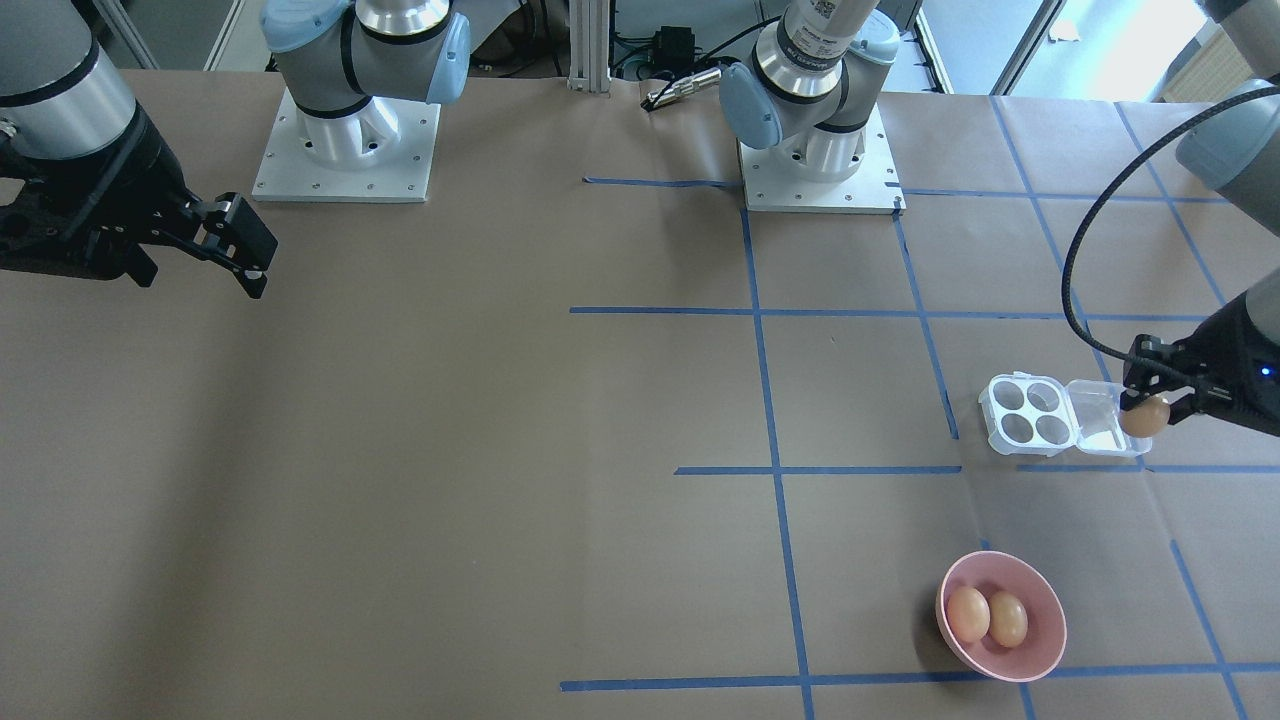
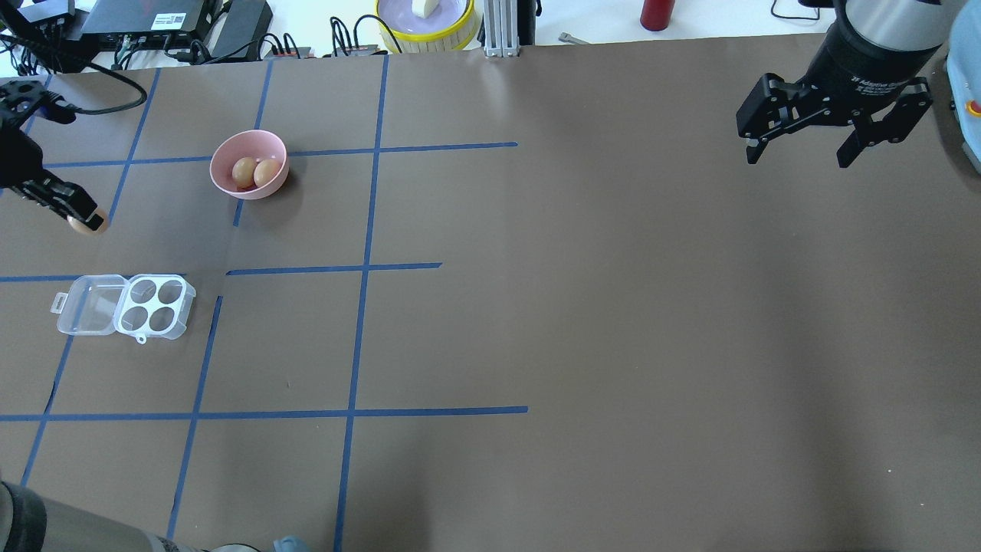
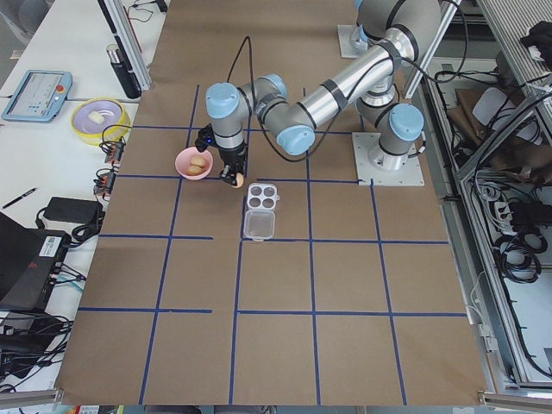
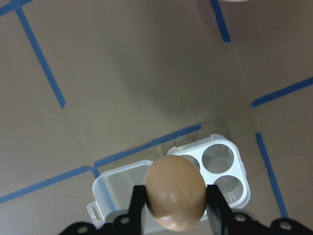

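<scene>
My black gripper is shut on a brown egg [image 1: 1144,418], which fills the middle of the left wrist view, raised above and beside a clear plastic egg carton. The carton's tray [image 1: 1028,414] has four round holes, all looking empty in the top view, and its lid [image 2: 86,303] lies open flat beside it. A pink bowl [image 1: 1000,662] holding two brown eggs [image 2: 254,172] stands on the table, apart from the carton, nearer the front view's camera.
Other arms stand at the table's edges, one with a black gripper [image 2: 832,115] at the far side in the top view. The grey table [image 2: 598,303] between is bare apart from blue tape lines.
</scene>
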